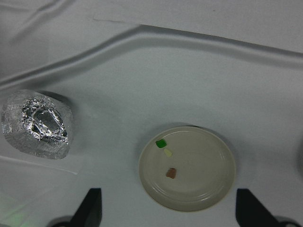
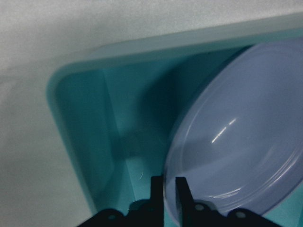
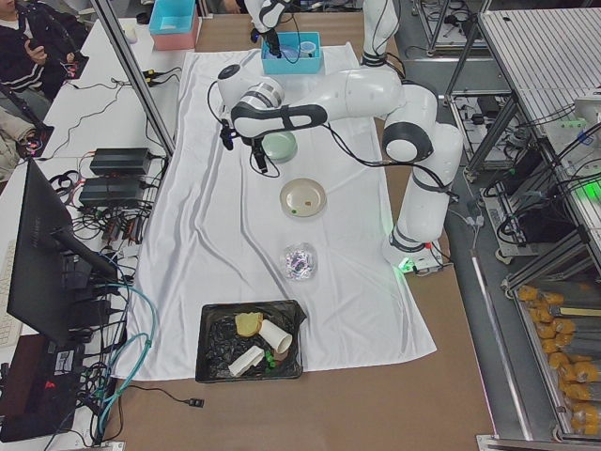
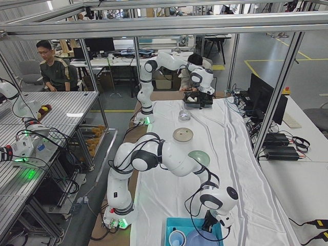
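My left gripper stands open above the white cloth, over a beige plate (image 1: 199,165) with small green, yellowish and brown bits on it. A crumpled foil item (image 1: 38,123) lies left of the plate. A green plate (image 4: 199,157) is farther along the cloth. My right gripper is down in a blue bin (image 2: 80,123), its two fingers close either side of the rim of a translucent lilac bowl (image 2: 236,127); whether they grip it I cannot tell.
A black tray (image 3: 249,340) with cups, bread and green bits sits at the cloth's near end. A white cup (image 4: 177,238) is in the blue bin. A monitor and cables line the left side. The middle cloth has the beige plate, the green plate and the foil item on it.
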